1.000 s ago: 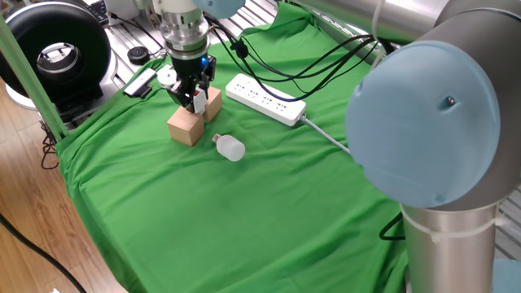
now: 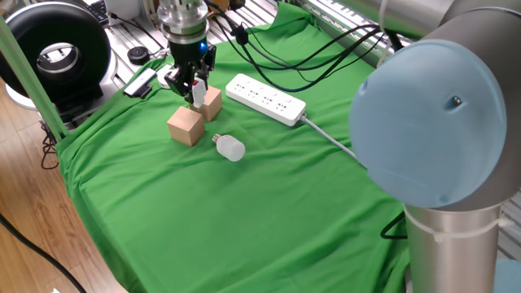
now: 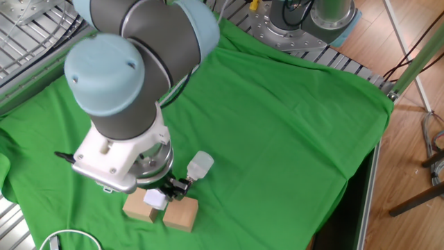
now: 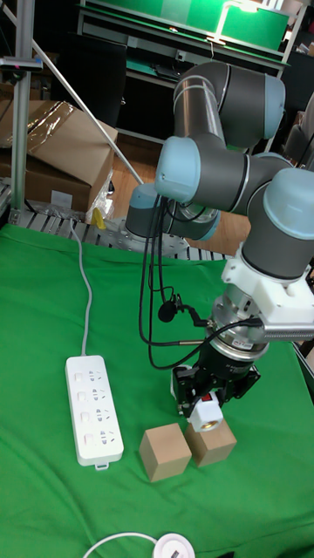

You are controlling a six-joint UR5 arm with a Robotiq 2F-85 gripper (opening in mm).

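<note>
A small white block-like piece [image 2: 199,93] with a red part hangs at my gripper [image 2: 195,88], just above two wooden blocks. In exterior view 3 this white piece [image 4: 206,412] shows a round brass-coloured opening, and the black fingers [image 4: 188,391] appear shut on it; their contact is partly hidden. The nearer wooden block [image 2: 186,127] and the farther wooden block [image 2: 211,104] stand close together on the green cloth. A frosted white bulb [image 2: 231,148] with a metal base lies on its side beside them; exterior view 2 shows the bulb [image 3: 200,165] close to my gripper [image 3: 173,191].
A white power strip [image 2: 266,99] lies to the right of the blocks, its cord trailing off. Black cables [image 4: 148,307] hang beside the arm. The front of the green cloth [image 2: 236,228] is clear.
My gripper has risen a little, and the white piece has moved up with it. The wooden blocks, bulb and power strip have stayed in place.
</note>
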